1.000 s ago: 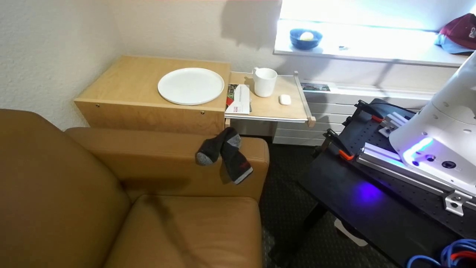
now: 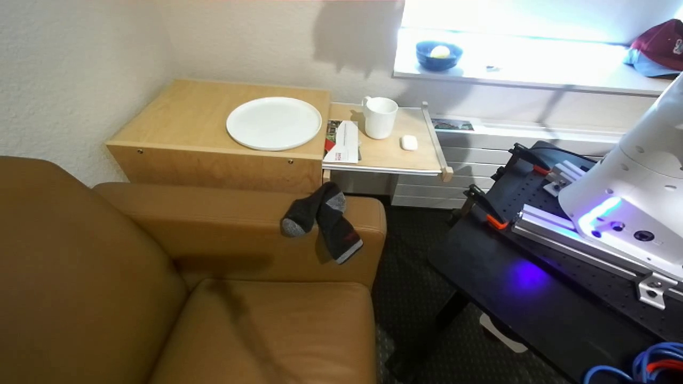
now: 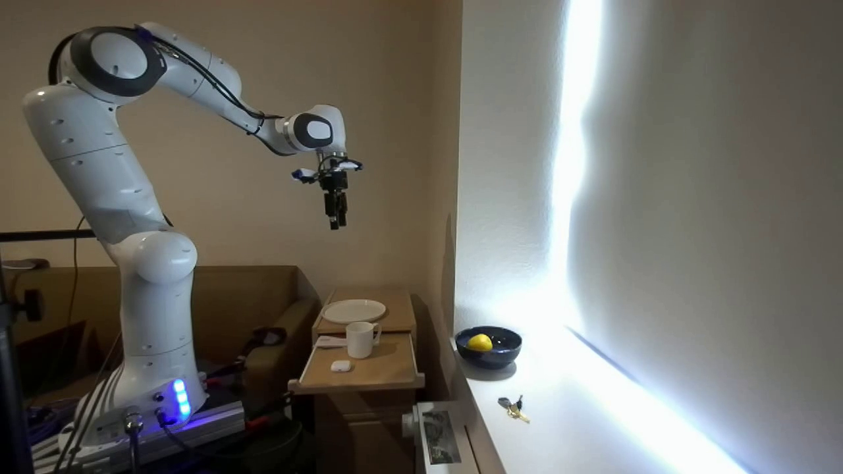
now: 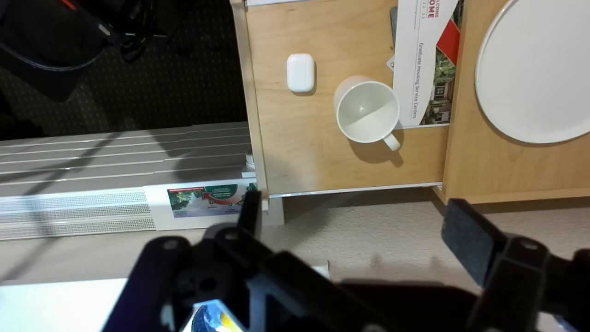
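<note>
High above the furniture, my gripper (image 3: 336,224) points downward, clear of everything. Its fingers stand wide apart in the wrist view, and the gap of the open gripper is empty. On the pulled-out wooden shelf (image 4: 309,160) are a white mug (image 4: 368,110), a small white case (image 4: 300,72) and some paper brochures (image 4: 417,61). A large white plate (image 2: 274,124) lies flat on the cabinet top beside that shelf. The windowsill holds a dark blue bowl (image 3: 498,357) with a yellow round item (image 3: 479,342) in it.
Dark grey socks (image 2: 333,221) are draped over the brown sofa's armrest (image 2: 243,211). Keys (image 3: 515,408) lie on the sill near the bowl, and a maroon cap (image 2: 659,48) sits farther along. The radiator (image 2: 448,163) runs below the sill.
The shadow on the wall has shifted slightly left. Mug, plate, case, bowl and socks have stayed in place.
</note>
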